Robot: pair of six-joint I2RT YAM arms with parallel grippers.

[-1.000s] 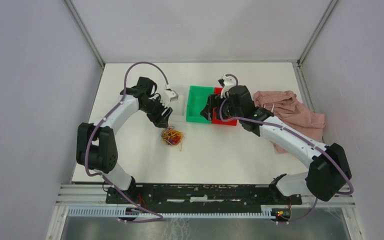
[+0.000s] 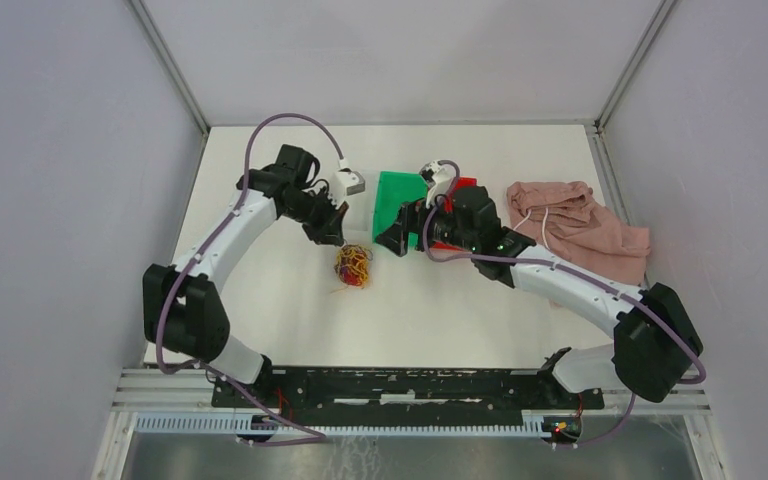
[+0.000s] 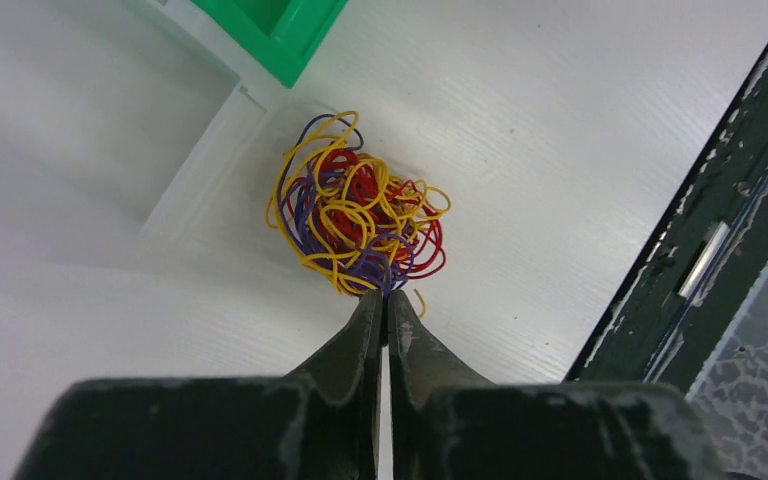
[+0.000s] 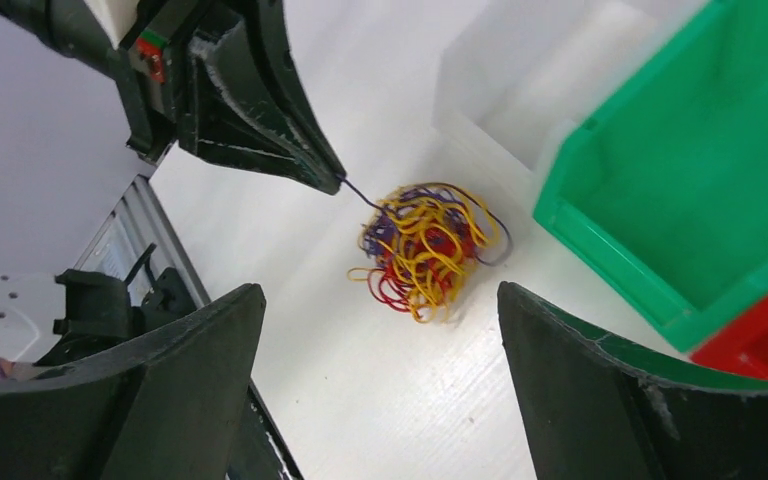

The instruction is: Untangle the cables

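Note:
A tangled bundle of yellow, red and purple cables is near the middle left of the white table. In the left wrist view, my left gripper is shut at the near end of the bundle. The right wrist view shows a purple strand stretched from the left gripper's tips down to the tangle. My right gripper stands wide open, its fingers apart from the cables, with the tangle visible beyond the gap.
Behind the tangle stand a white bin, a green bin and a red bin. A pink cloth lies at the right. The table's front middle is clear.
The left gripper has shut and moved right, and the tangle has shifted slightly right with it, a single strand drawn upward. The right gripper has moved left and nearer, over the green bin's front.

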